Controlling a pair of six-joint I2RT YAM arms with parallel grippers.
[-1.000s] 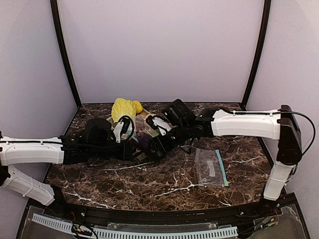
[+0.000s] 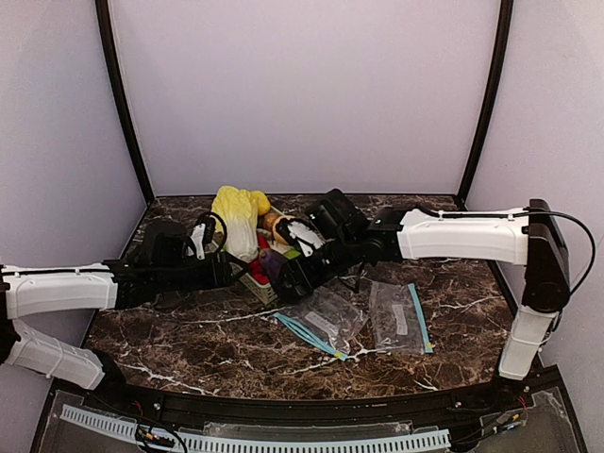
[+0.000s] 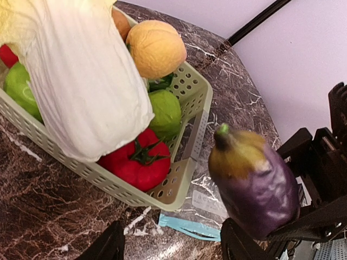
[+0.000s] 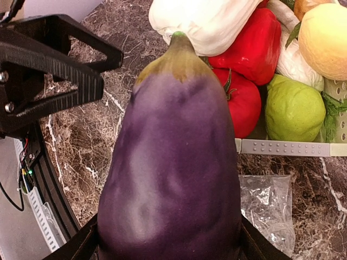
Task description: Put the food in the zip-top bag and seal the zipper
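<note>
The purple eggplant (image 4: pixel 173 162) is held upright in my right gripper (image 2: pixel 289 279), which is shut on its lower part. In the left wrist view the eggplant (image 3: pixel 252 181) stands out beside the basket, stem end up. My left gripper (image 2: pixel 226 270) is at the basket's left front, its fingers (image 3: pixel 110 242) apart with nothing between them. One clear zip bag (image 2: pixel 338 316), with a light blue zipper strip (image 2: pixel 310 337), lies flat and slanted below the right gripper. A second clear bag (image 2: pixel 396 319) lies to its right, its zipper strip along the right side.
The pale perforated basket (image 3: pixel 187 187) holds a cabbage (image 3: pixel 89 81), a red tomato (image 3: pixel 135 165), a green fruit (image 3: pixel 164 114), an orange-yellow fruit (image 3: pixel 156 49) and a red pepper (image 4: pixel 252 46). Marble tabletop (image 2: pixel 217 354) is clear at front left.
The bag that was up against the basket and eggplant now lies on the table below the right gripper. My left gripper has shifted; the right arm looks unmoved, eggplant still held.
</note>
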